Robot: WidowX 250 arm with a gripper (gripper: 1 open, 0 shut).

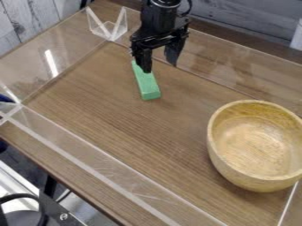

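Note:
A green rectangular block [147, 85] lies on the wooden table [106, 150], slanting slightly in the upper middle. My black gripper [156, 55] hangs at the block's far end, open, its fingers apart and the left one overlapping the block.
A large wooden bowl [252, 150] takes up the right side. A clear angular object [109, 22] sits at the back left. Black cables [30, 210] lie at the lower left corner. The middle and front of the table are clear.

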